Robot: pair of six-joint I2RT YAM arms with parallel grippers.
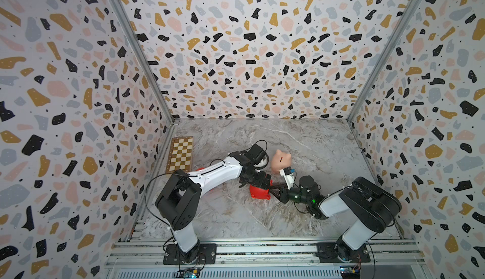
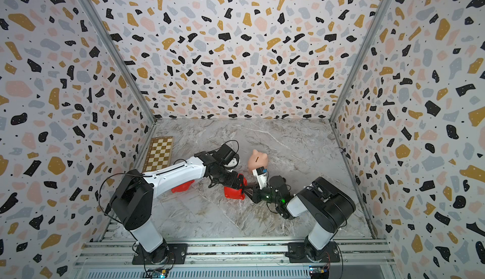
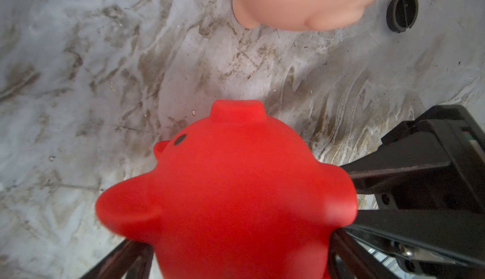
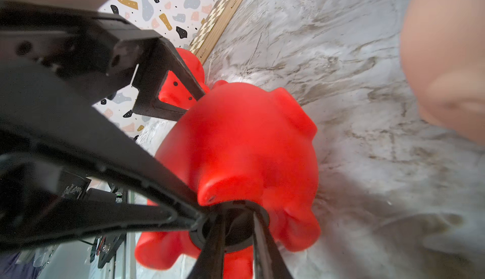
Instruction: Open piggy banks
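A red piggy bank sits between my grippers. My left gripper is over it, its blurred fingertips at either side of the body in the left wrist view. My right gripper reaches from the right; in the right wrist view its narrow fingertips are at the bank's dark round plug, a small gap between them. I cannot tell if they grip it. A peach piggy bank with a coin slot stands behind.
A second red piggy bank lies to the left, near a checkered board. A loose black round plug lies by the peach bank. The back of the table is mostly clear.
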